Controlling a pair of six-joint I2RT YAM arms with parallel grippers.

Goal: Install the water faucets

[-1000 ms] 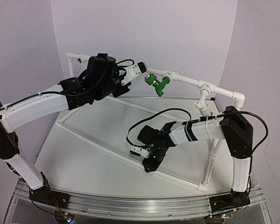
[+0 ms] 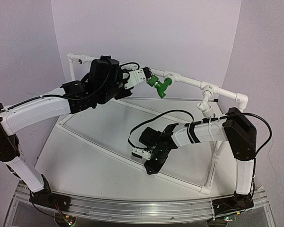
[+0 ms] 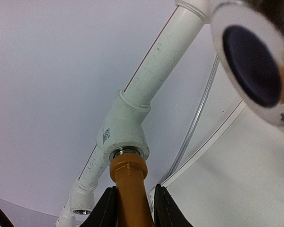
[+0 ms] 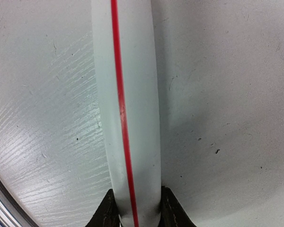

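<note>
A green faucet [image 2: 161, 86] hangs on the upper white pipe rail, just right of my left gripper [image 2: 130, 80] in the top view. In the left wrist view an orange faucet body [image 3: 128, 184] sits at the threaded socket of a white tee [image 3: 120, 123], between the fingers of my left gripper, which is shut on it. My right gripper is shut on the lower white pipe [image 4: 132, 118] with a red stripe, near the floor of the frame.
The white pipe frame [image 2: 94, 146] spans the work area. Another downward tee socket [image 3: 80, 201] shows farther along the rail. A metal rail [image 2: 146, 213] runs along the front edge.
My left arm has shifted slightly right and down, closer to the green faucet. The right arm has stayed in place.
</note>
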